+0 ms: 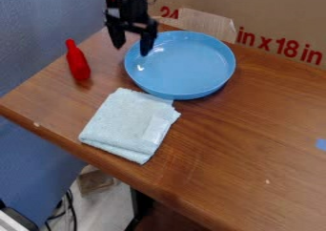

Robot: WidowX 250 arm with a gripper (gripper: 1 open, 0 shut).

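Note:
The black gripper (pixel 132 36) is at the top of the view, over the back left rim of a blue plate (pixel 181 63), its two fingers apart and pointing down with nothing visible between them. A red bottle (pixel 78 61) stands on the wooden table to the left of the plate. A folded pale cloth (pixel 129 125) lies in front of the plate, near the table's front edge.
The wooden table (pixel 261 139) is clear on the right, apart from a small blue patch at the far edge. A cardboard box (pixel 280 15) stands behind. A blue padded surface and cables lie beyond the left edge.

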